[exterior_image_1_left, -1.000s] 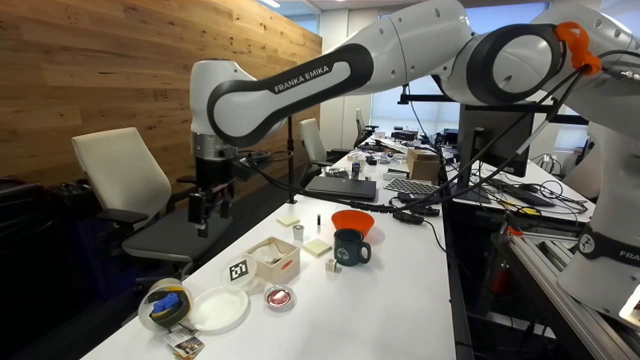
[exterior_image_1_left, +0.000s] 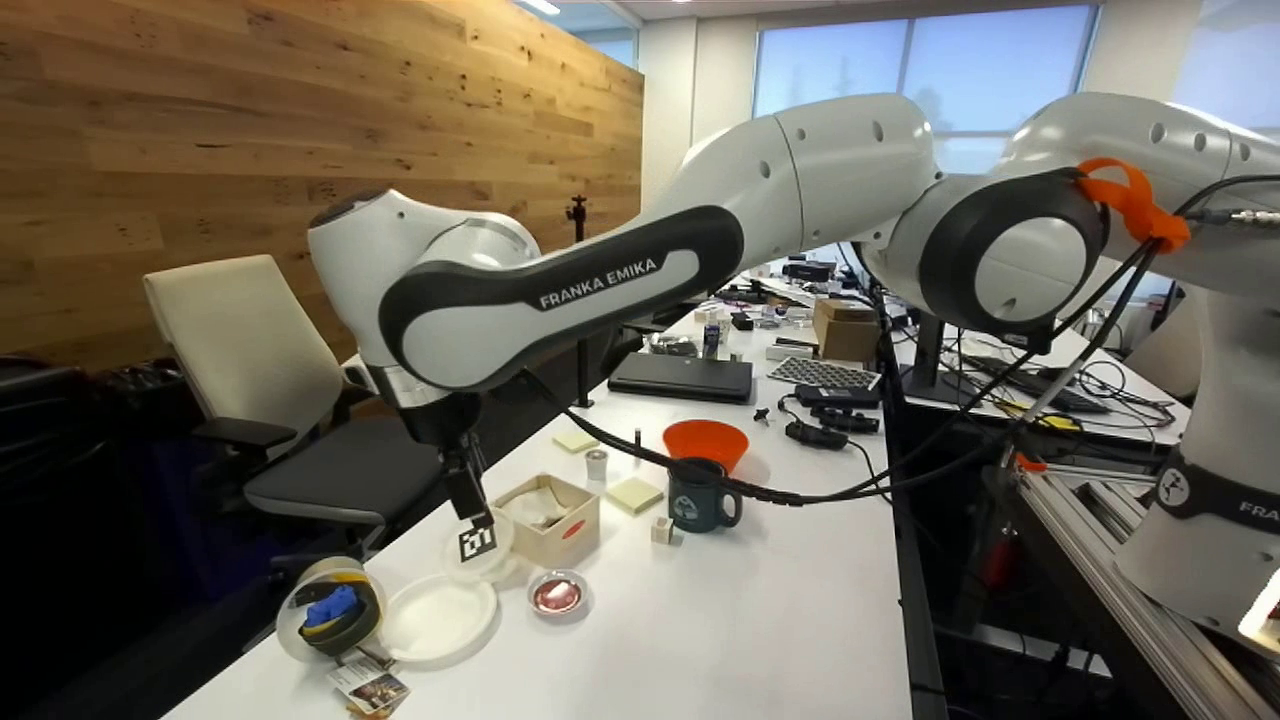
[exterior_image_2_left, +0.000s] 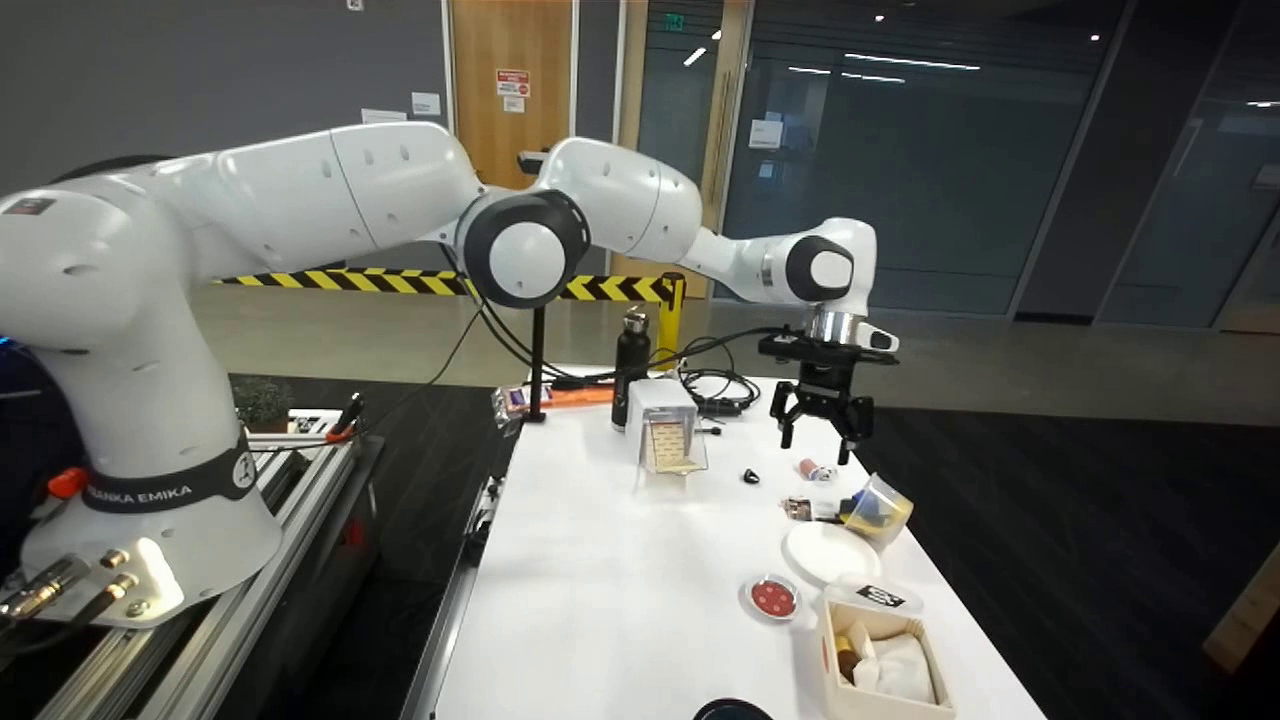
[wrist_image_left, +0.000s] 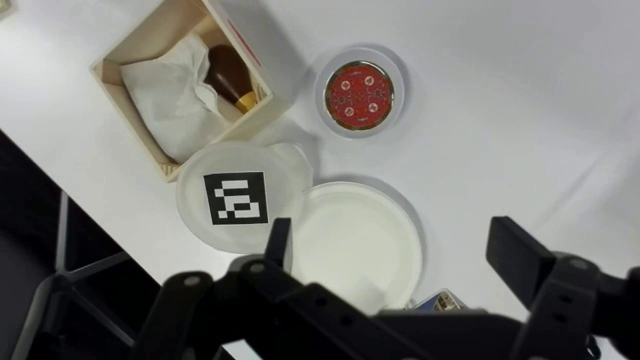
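My gripper is open, its two fingers wide apart and nothing between them. In exterior view 2 the gripper (exterior_image_2_left: 817, 449) hangs above the table, clear of the things on it. Below it in the wrist view are a white round plate (wrist_image_left: 360, 246), partly covered by the left finger, and a translucent lid (wrist_image_left: 282, 201) with a black-and-white marker. A small dish (wrist_image_left: 358, 96) with a red patterned inside stands nearby. A pale wooden box (wrist_image_left: 135, 129) holds a white cloth-like bag (wrist_image_left: 168, 99) and a dark brown bottle-like item (wrist_image_left: 228, 75).
A clear tub (exterior_image_1_left: 290, 624) lies tipped at the table edge with a blue thing (exterior_image_1_left: 330, 606) inside; a printed card (exterior_image_1_left: 369, 688) lies beside it. Farther along stand a dark mug (exterior_image_1_left: 696, 498) and an orange bowl (exterior_image_1_left: 705, 444). The white tabletop (exterior_image_1_left: 744, 624) is bare right of the dish.
In exterior view 1 the arm has come down and tilted; my gripper is lower and a little to the right, now overlapping the lid. The table objects look unmoved.
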